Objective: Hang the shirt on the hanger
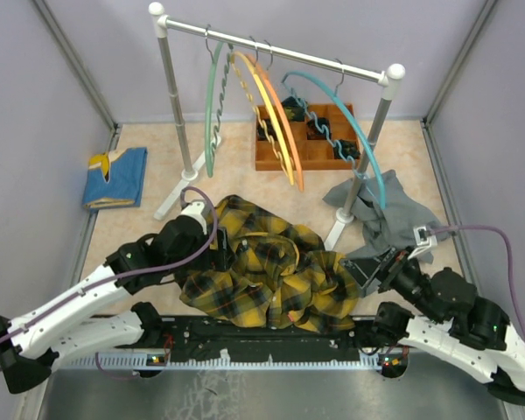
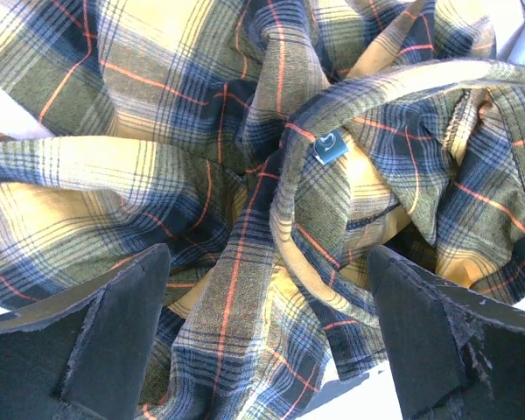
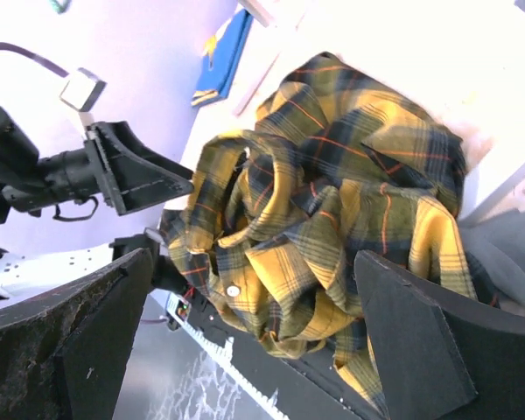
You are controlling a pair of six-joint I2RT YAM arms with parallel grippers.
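A yellow and black plaid shirt (image 1: 280, 276) lies crumpled at the front of the table. In the left wrist view its collar band and a small blue label (image 2: 330, 147) show among the folds. Over the shirt's left side, my left gripper (image 1: 232, 249) is open, with cloth below its spread fingers (image 2: 114, 324). My right gripper (image 1: 367, 276) stands open at the shirt's right edge, nothing held between its fingers. Several hangers hang from the rack's bar: green (image 1: 212, 114), yellow (image 1: 267, 109), orange (image 1: 284, 131) and blue (image 1: 350, 118).
The white rack (image 1: 276, 54) spans the back. Grey cloth (image 1: 394, 214) lies right, beside the rack's foot. A folded blue cloth (image 1: 118, 178) rests at the left, and a wooden compartment box (image 1: 311, 157) stands behind the hangers. Bare table shows between box and shirt.
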